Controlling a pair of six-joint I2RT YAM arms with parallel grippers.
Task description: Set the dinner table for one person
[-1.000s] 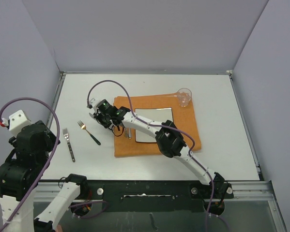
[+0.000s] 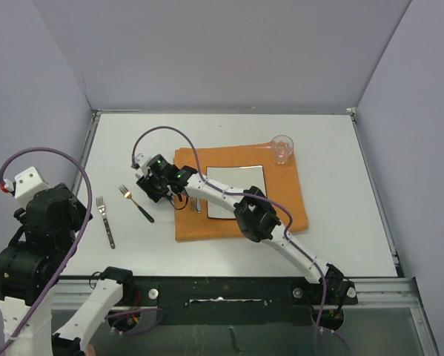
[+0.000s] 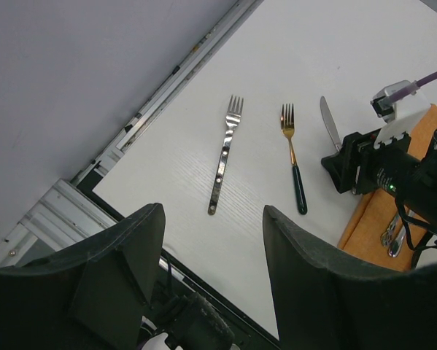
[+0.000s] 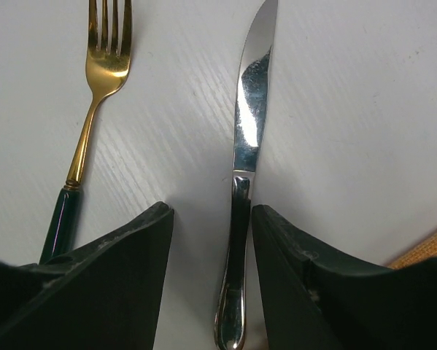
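Observation:
A silver knife (image 4: 249,109) lies on the white table, with my open right gripper low over its handle, one finger either side. Left of it lie a gold fork with green handle (image 2: 136,202) and a steel fork (image 2: 104,221). An orange mat (image 2: 193,233) holds a white square plate (image 2: 236,177), with more cutlery (image 2: 196,206) partly hidden by the right arm and a glass (image 2: 282,149) at the back right corner. My left gripper hangs open over the left side, nothing between its fingers.
The table is clear behind the mat and to its right. Walls and metal rails (image 3: 65,206) border it, and the right arm stretches across the mat.
My right gripper has shifted slightly over the last second around the knife at the mat's left. The left arm and the objects look unmoved.

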